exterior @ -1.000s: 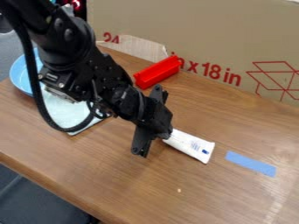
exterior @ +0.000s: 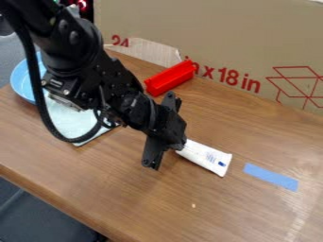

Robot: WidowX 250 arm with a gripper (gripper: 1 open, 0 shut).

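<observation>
My black gripper [exterior: 161,142] is low over the wooden table, fingers pointing down, just at the left end of a white tube [exterior: 205,158] with small blue print. The fingers partly hide that end of the tube. The fingers look close together; whether anything sits between them is hidden from this angle.
A red object [exterior: 169,77] lies behind the gripper by a cardboard wall [exterior: 233,38]. A blue bowl [exterior: 22,80] and a pale cloth [exterior: 78,128] are at the left, partly behind the arm. A blue tape strip [exterior: 270,176] is at the right. The front table [exterior: 151,208] is clear.
</observation>
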